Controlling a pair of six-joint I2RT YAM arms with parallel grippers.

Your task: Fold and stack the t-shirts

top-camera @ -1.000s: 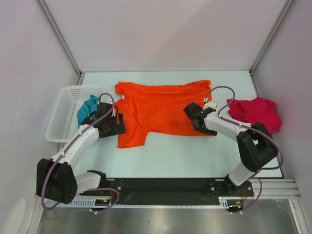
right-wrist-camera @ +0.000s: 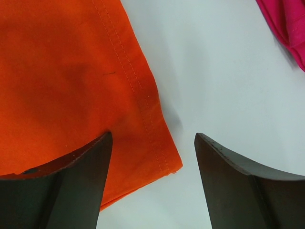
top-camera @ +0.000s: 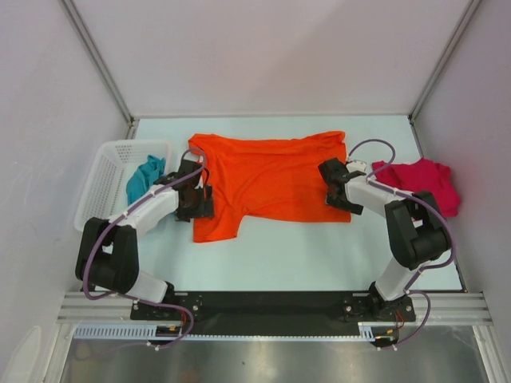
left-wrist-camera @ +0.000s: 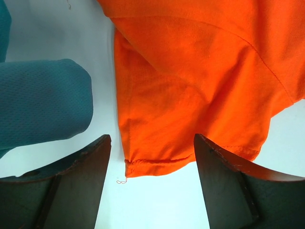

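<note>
An orange t-shirt [top-camera: 271, 179] lies spread on the white table, its left sleeve [top-camera: 215, 229] sticking out toward the front. Above that sleeve is my left gripper, open; the sleeve's stitched hem [left-wrist-camera: 157, 167] shows between its parted fingers, not gripped. My right gripper hangs open over the shirt's front right corner [right-wrist-camera: 167, 160], one finger over the orange cloth and the other over bare table. At the table's right side lies a bunched magenta garment [top-camera: 419, 183].
A white basket [top-camera: 89, 191] stands at the left, close to my left arm, with teal cloth [top-camera: 144, 177] in it. Bare table [top-camera: 279, 259] stretches between the shirt and the front edge.
Both grippers have shifted rightward over the last second, the left one coming from near the basket onto the sleeve, the right one to the shirt's corner. The shirt lies as before.
</note>
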